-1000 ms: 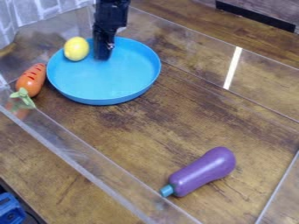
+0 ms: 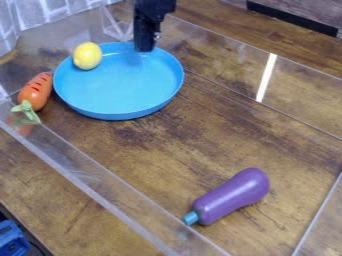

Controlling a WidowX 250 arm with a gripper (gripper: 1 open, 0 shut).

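Observation:
A dark gripper [image 2: 146,40] hangs over the back rim of the blue plate [image 2: 127,95], shut, with nothing visible between its fingers. A yellow lemon [image 2: 87,56] rests on the plate's left back part, left of the gripper and apart from it. Left of the plate lies an orange carrot [image 2: 36,91] with a pale green top. A purple eggplant toy [image 2: 234,195] with a teal stem lies on the wood at the front right.
Clear plastic walls border the wooden surface [image 2: 201,145], whose middle and right are bare except for the eggplant. A blue object [image 2: 10,238] sits at the bottom left corner.
The gripper has risen upward and moved slightly right, away from the plate's inside and the lemon. The lemon, carrot and eggplant have not visibly moved.

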